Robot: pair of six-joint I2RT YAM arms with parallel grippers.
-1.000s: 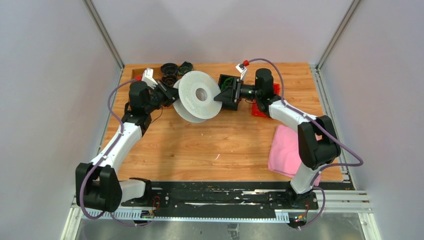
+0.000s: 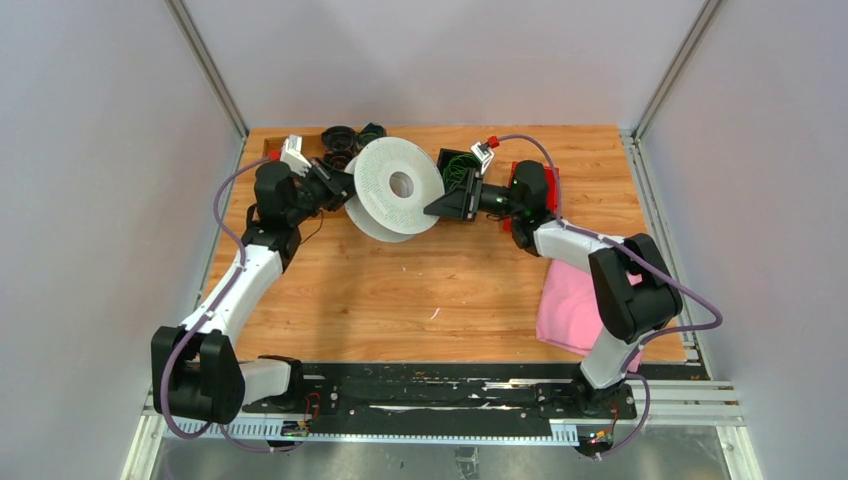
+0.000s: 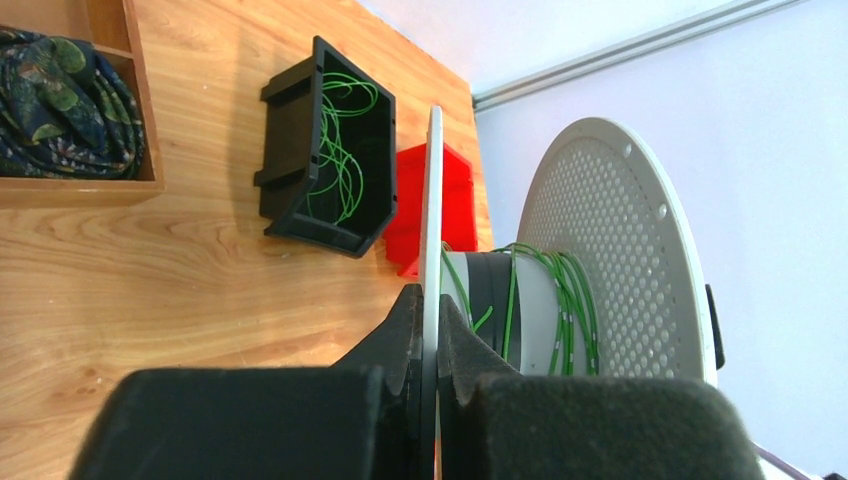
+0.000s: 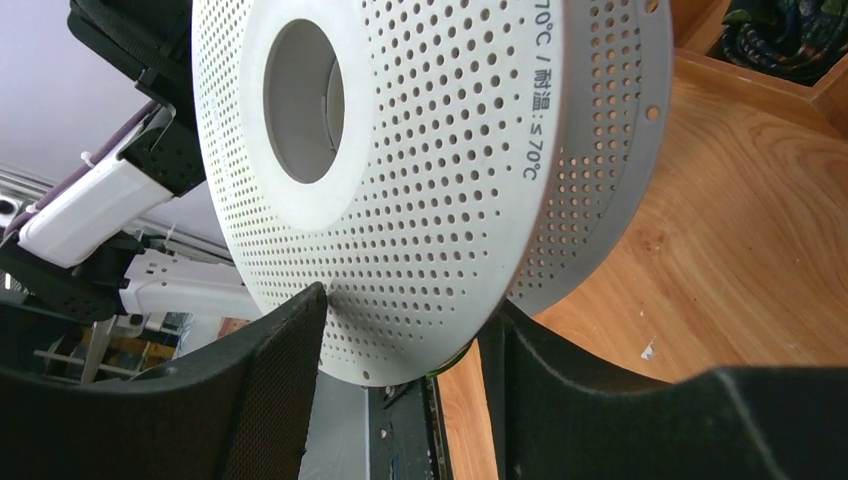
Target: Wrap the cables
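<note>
A white spool with two perforated discs is held up above the table, tilted. My left gripper is shut on the edge of one disc, which shows edge-on in the left wrist view. Green cable lies in loops around the spool's core, beside a black band. At the opposite disc, my right gripper is partly open, and the disc's rim passes between its fingers. In the right wrist view the cable is mostly hidden behind that disc.
A black bin with loose green cable and a red bin stand at the back. Black round containers sit at the back left. A pink cloth lies front right. The table's middle and front are mostly bare.
My right gripper has come slightly towards the table's front and left, staying at the disc's edge. The spool and left arm have shifted only a few pixels, back and to the left.
</note>
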